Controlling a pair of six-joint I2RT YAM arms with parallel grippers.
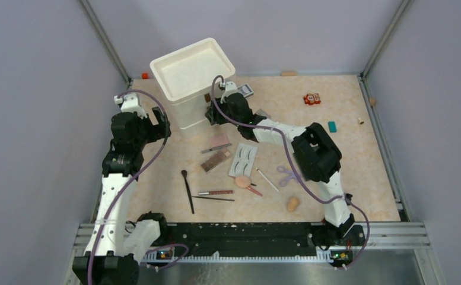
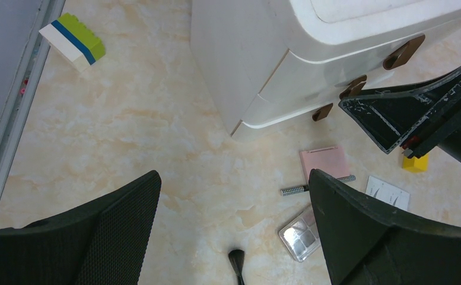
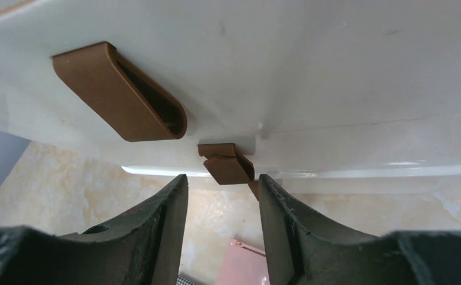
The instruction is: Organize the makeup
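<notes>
The white drawer organizer (image 1: pixel 187 66) stands at the back left, with brown tab handles (image 3: pixel 228 169). My right gripper is open at its front, fingertips just short of the middle tab. My left gripper hangs open left of the organizer, nothing between its fingers. On the table lie a pink compact (image 1: pixel 220 139), a pen (image 1: pixel 216 147), an eyeshadow palette (image 1: pixel 215 160), a lash tray (image 1: pixel 244 157), a powder brush (image 1: pixel 243 181) and several long brushes (image 1: pixel 188 193).
Purple scissors (image 1: pixel 288 176), a beige sponge (image 1: pixel 293 203), a red item (image 1: pixel 312 98) and a teal item (image 1: pixel 332 126) lie to the right. The table's right side is mostly clear. A green-and-blue block (image 2: pixel 79 35) sits by the left rail.
</notes>
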